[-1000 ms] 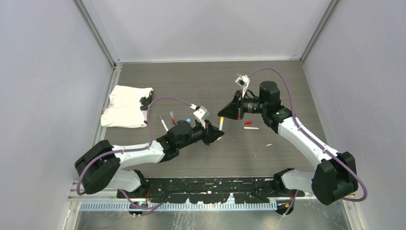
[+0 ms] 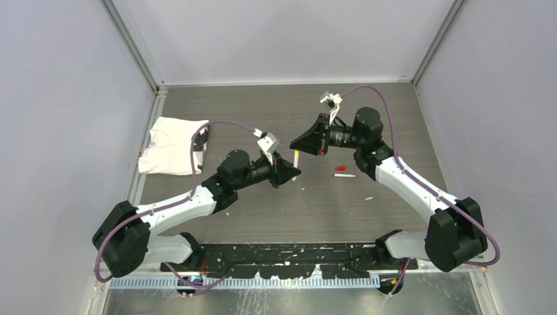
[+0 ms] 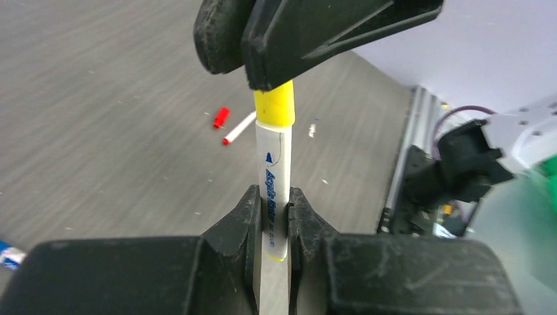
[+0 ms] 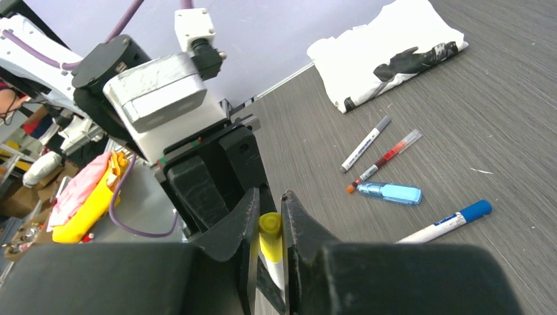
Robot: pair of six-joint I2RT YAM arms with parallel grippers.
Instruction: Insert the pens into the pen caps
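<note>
A white pen point(image 3: 270, 180) with a yellow end point(image 3: 276, 105) stands almost upright between my two arms. My left gripper is shut on its white barrel, low down. From above, my right gripper has the yellow part point(image 4: 270, 236) between its fingers; whether they press on it I cannot tell. Its fingers hide the yellow part's top in the left wrist view, but its lower part shows there, down to the seam with the barrel. On the table lie a loose red cap point(image 2: 340, 168) and a white pen with a red end point(image 2: 345, 175), side by side and apart.
Left of the grippers lie a white-and-blue pen point(image 4: 453, 223), a light blue piece point(image 4: 392, 192), a red pen point(image 4: 384, 161) and a grey-ended pen point(image 4: 366, 143). A folded white cloth point(image 2: 172, 146) is at the far left. The table's front middle is clear.
Both grippers have shifted left and somewhat toward the back, carrying the pen between them. My left gripper has not rolled. The loose red cap and red-ended pen have stayed put.
</note>
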